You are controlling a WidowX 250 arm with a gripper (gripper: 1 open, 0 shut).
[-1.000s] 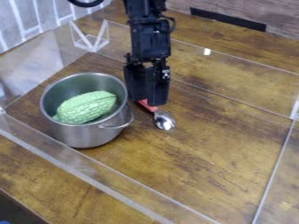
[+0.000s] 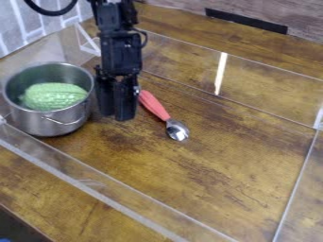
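Note:
A steel pot [image 2: 66,121] stands at the left of the wooden table, with a green bumpy vegetable [image 2: 56,94] inside it. The black gripper [image 2: 119,110] is low just right of the pot, pointing down; whether its fingers are apart is unclear. A spoon with a red handle [image 2: 154,106] and metal bowl lies to the right of the gripper, angled toward the front right.
The wooden table [image 2: 233,175] is clear to the right and front. A clear plastic sheet or barrier edge runs along the left and back.
The gripper has moved left, away from over the spoon, uncovering its red handle. The pot and vegetable appear further left and higher in the view.

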